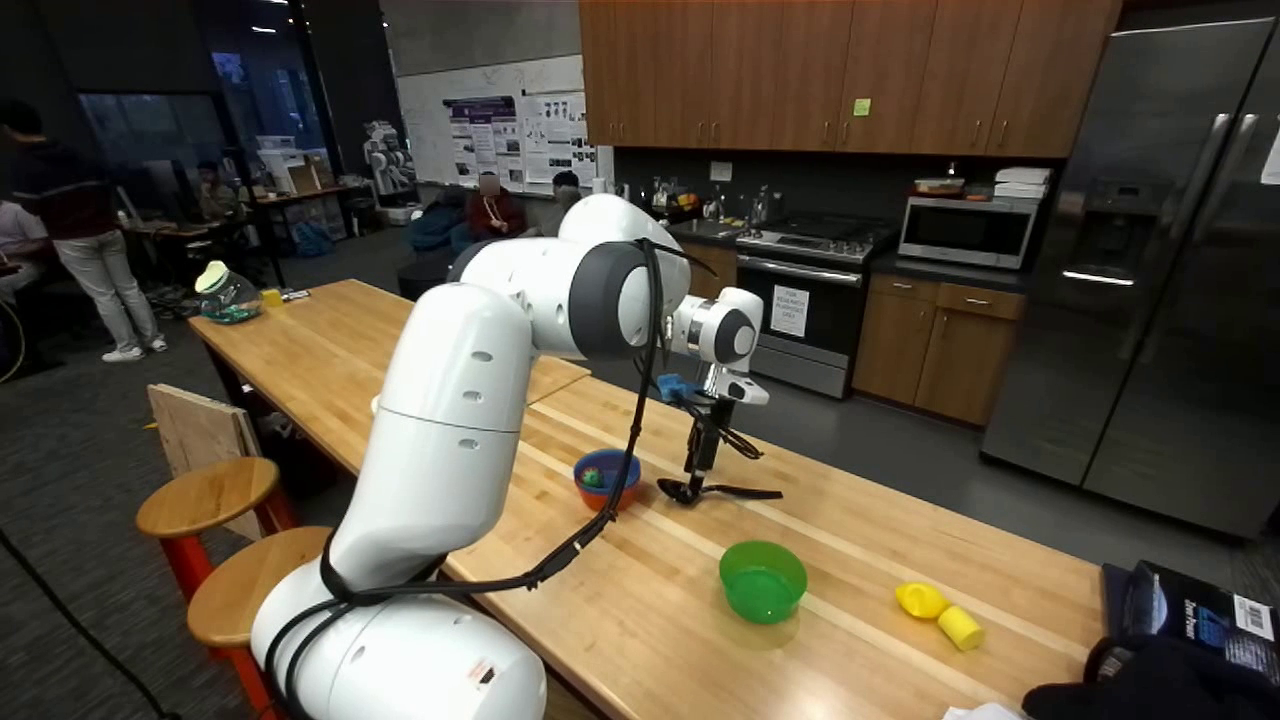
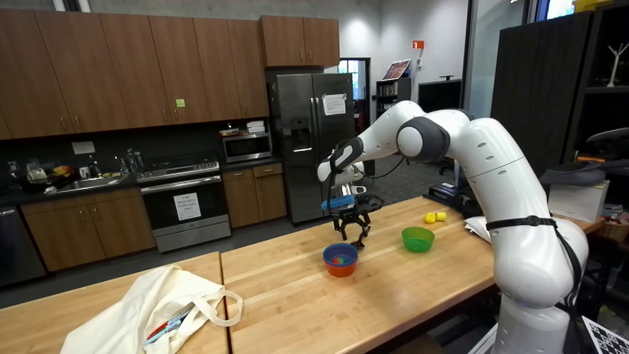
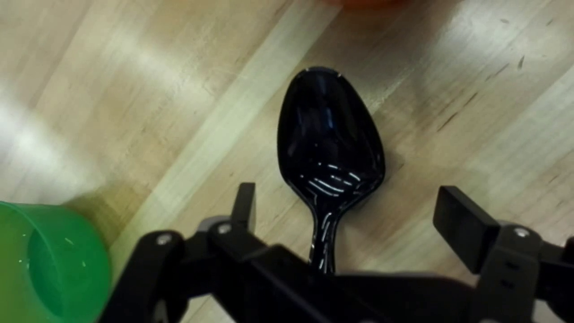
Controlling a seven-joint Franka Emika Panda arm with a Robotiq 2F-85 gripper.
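Observation:
A black spoon (image 3: 331,140) lies on the wooden table, its bowl facing up in the wrist view; the gripper body hides most of its handle there. My gripper is open, one finger on each side of the spoon's neck, with clear gaps to both. In exterior view 1 the spoon (image 1: 746,492) lies under the gripper (image 1: 696,486), whose fingers are down by the bowl end. Exterior view 2 shows the gripper (image 2: 351,231) low over the table, behind the stacked bowls.
A blue bowl (image 2: 340,252) in an orange one (image 2: 340,271) holds small colourful items, close to the gripper. A green bowl (image 1: 763,582), a lemon (image 1: 920,599) and a yellow cylinder (image 1: 960,628) stand farther right. A cloth bag (image 2: 132,312) lies far left.

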